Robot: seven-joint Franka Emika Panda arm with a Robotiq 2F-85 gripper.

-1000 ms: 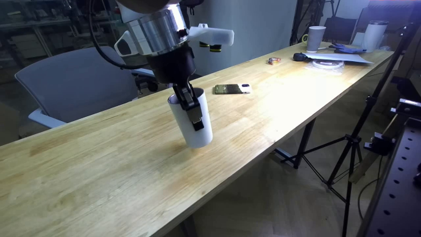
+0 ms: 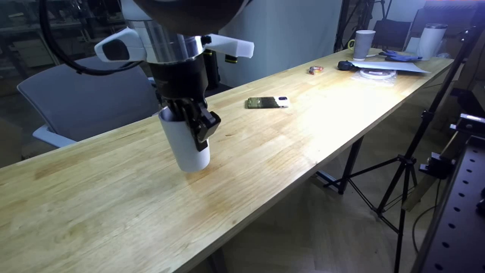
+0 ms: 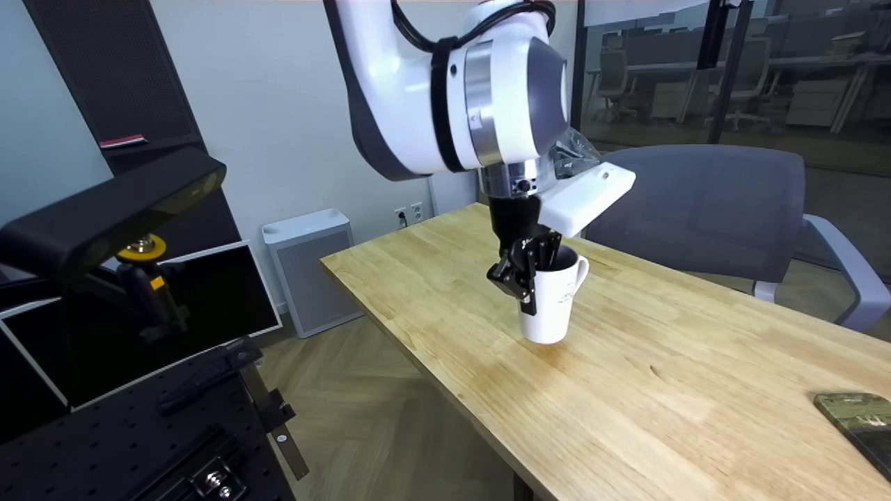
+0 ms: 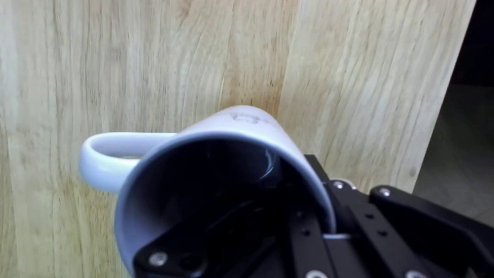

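Observation:
A white mug (image 2: 182, 145) leans slightly in my gripper (image 2: 199, 132), which is shut on its wall with one finger inside and one outside. In the second exterior view the mug (image 3: 548, 305) shows its handle on the right, and the gripper (image 3: 539, 271) grips the side away from that handle. Looking down in the wrist view, I see the mug's (image 4: 245, 118) dark inside and its handle at the left. Whether its base touches the wooden table (image 2: 113, 204) or hangs just above it, I cannot tell.
A phone (image 2: 267, 102) lies farther along the table. Toward the far end stand a grey cup (image 2: 364, 45) and a white tumbler (image 2: 432, 41), with a blue glove (image 2: 400, 56) between them. An office chair (image 3: 710, 209) borders one long edge. Table around the mug is bare.
With the mug in its grip, my gripper has moved left in the first exterior view, away from the phone. The phone and the far objects have stayed put.

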